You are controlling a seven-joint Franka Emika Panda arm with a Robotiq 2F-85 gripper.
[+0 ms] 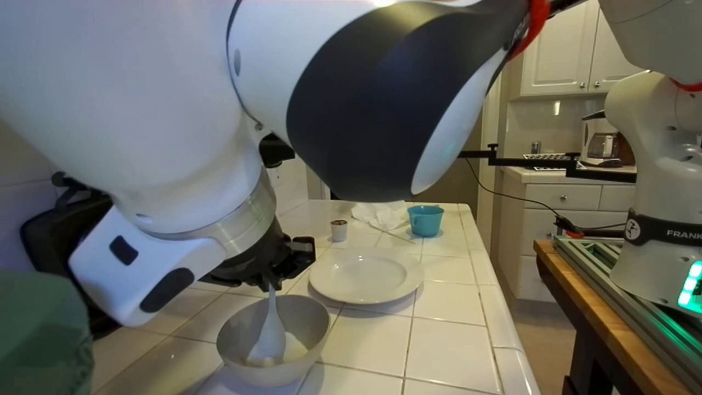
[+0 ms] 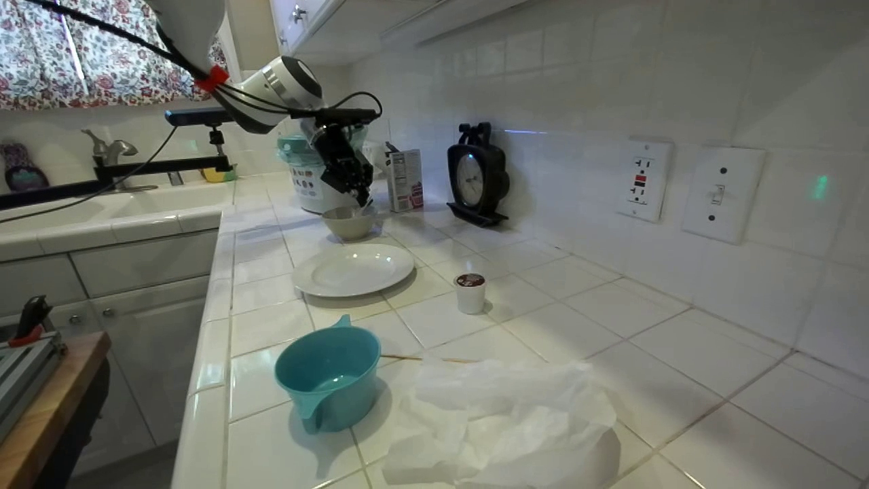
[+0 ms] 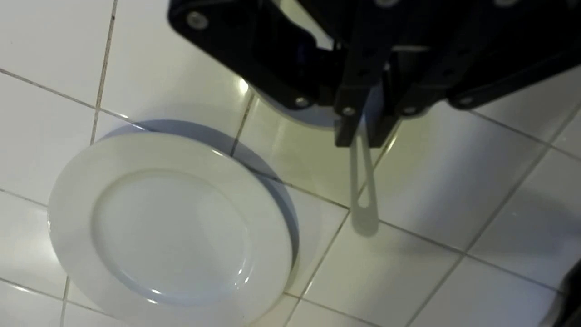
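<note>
My gripper is shut on the handle of a pale spoon [image 3: 366,218], whose slotted end sticks out past the fingers in the wrist view. In exterior view 1 the spoon [image 1: 268,339] slants down with its broad end inside a grey bowl [image 1: 306,326]. Something white lies in the bottom of that bowl. From exterior view 2 the gripper [image 2: 360,195] appears just above the bowl [image 2: 348,225]. A white plate [image 3: 171,234] rests on the tiles beside the bowl, with nothing on it.
A blue cup [image 2: 330,379], crumpled white paper [image 2: 505,428] and a small white pod [image 2: 470,295] are on the counter beyond the plate. Near the bowl stand a lidded tub [image 2: 313,183], a box [image 2: 404,179] and a black scale [image 2: 476,179]. Bare tiles lie along the counter's open edge.
</note>
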